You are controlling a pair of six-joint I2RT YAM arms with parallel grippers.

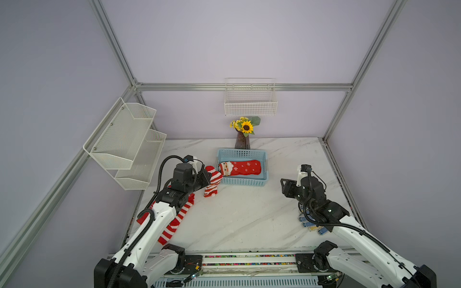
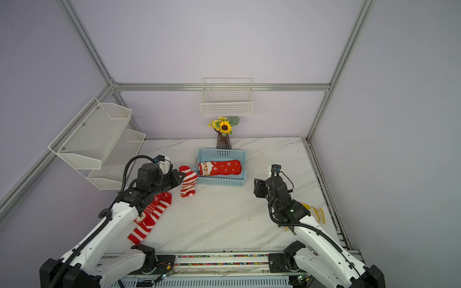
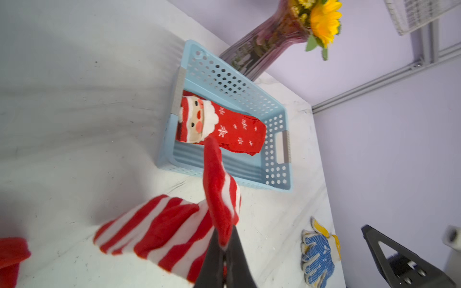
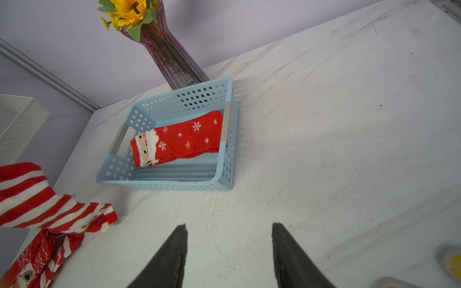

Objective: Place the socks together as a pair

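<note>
A red-and-white striped sock (image 3: 168, 230) hangs from my left gripper, pinched at the fingertips and lifted off the table in front of the basket. My left finger is shut on its cloth. More red striped sock cloth (image 2: 148, 218) with a face pattern lies at the table's left, partly under the left arm. The light blue basket (image 4: 226, 163) holds a flat red sock bundle (image 4: 187, 136) with a Santa face and snowflakes. Over the right side of the table, my right gripper stands open with nothing between its fingers.
A vase of sunflowers (image 1: 243, 139) stands directly behind the basket. Blue-and-white gloves (image 3: 318, 256) with yellow cuffs lie at the right, partly under the right arm. A white mesh shelf (image 1: 124, 144) hangs on the left. The table's middle is bare.
</note>
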